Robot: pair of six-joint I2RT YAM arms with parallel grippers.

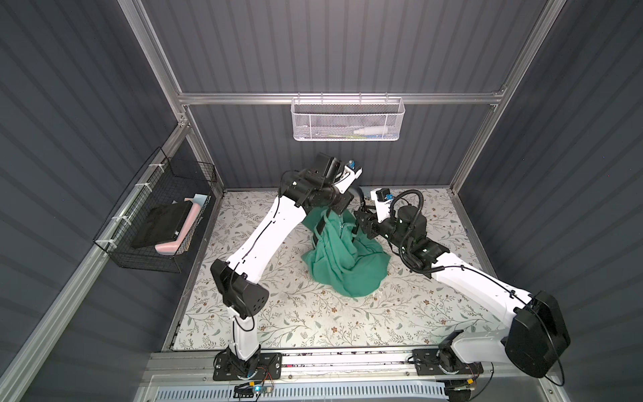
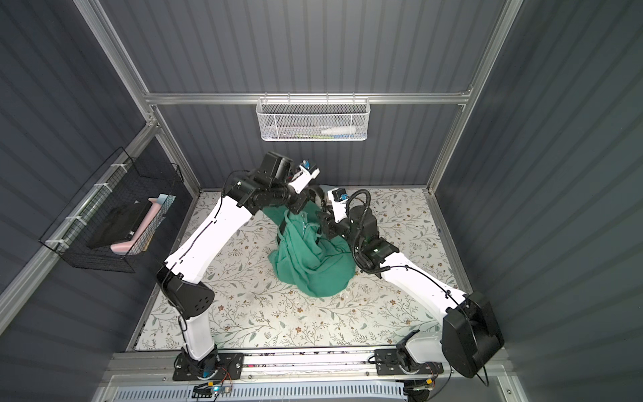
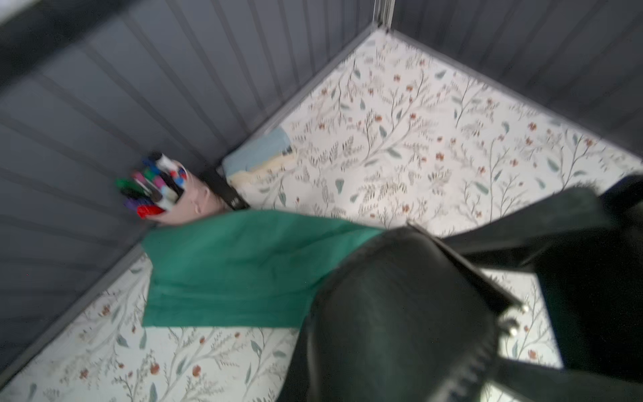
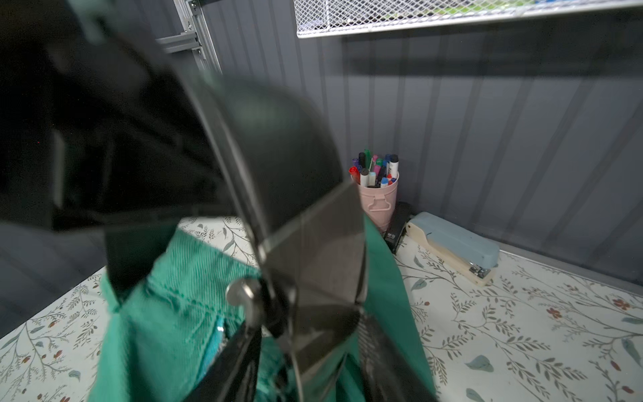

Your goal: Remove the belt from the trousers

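Observation:
Green trousers (image 1: 348, 261) lie bunched mid-table, their waistband (image 4: 194, 284) raised. A dark belt (image 3: 402, 315) arches above them, large in the left wrist view, where it covers my left fingers. My left gripper (image 1: 344, 202) is above the back of the trousers, shut, with the belt running up to it. Coming in from the right, my right gripper is open. Its fingers (image 4: 234, 372) stand on either side of the belt's hanging part, beside a small metal knob (image 4: 244, 294). How the belt runs through the loops is hidden.
At the back wall stand a pink pen cup (image 4: 378, 201) and a blue-and-cream stapler (image 4: 455, 244). A white mesh basket (image 1: 348, 120) hangs above; a black wire basket (image 1: 160, 221) hangs at the left. The front of the table is clear.

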